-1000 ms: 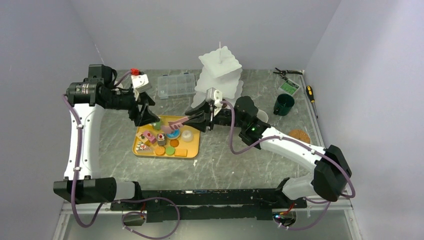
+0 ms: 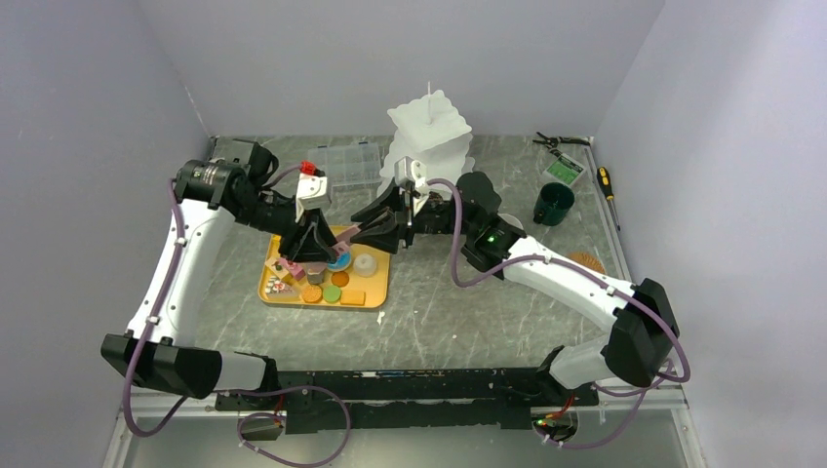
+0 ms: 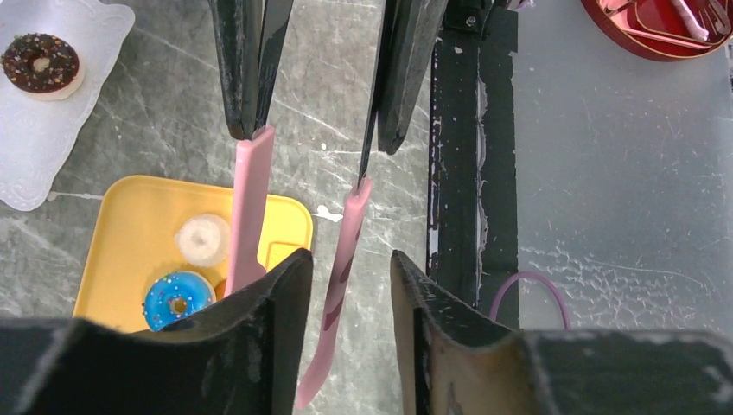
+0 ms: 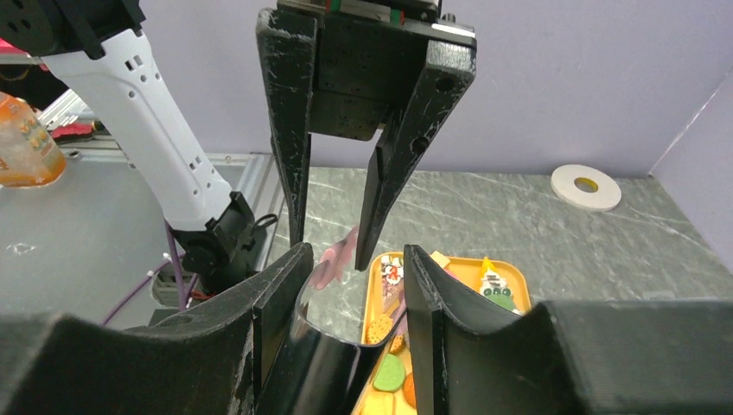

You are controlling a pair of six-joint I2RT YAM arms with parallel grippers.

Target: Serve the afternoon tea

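A pink utensil [image 2: 343, 238] spans the space between my two grippers above the yellow tray [image 2: 371, 283], which holds toy cakes, donuts and cookies. My right gripper [image 2: 366, 232] is shut on it. My left gripper [image 2: 317, 249] is at its other side, fingers around it and partly apart; whether they grip is unclear. In the left wrist view two pink prongs [image 3: 344, 259] lie beyond the left fingers. In the right wrist view the left fingers flank the pink piece [image 4: 335, 259].
A white tiered stand [image 2: 429, 127] and a clear box [image 2: 341, 166] stand at the back. A green mug [image 2: 553, 203], pliers [image 2: 546, 141] and a screwdriver [image 2: 607, 195] are at the right. The front table area is clear.
My left gripper has moved right and forward to the pink utensil held by my right gripper. The right arm has shifted only slightly.
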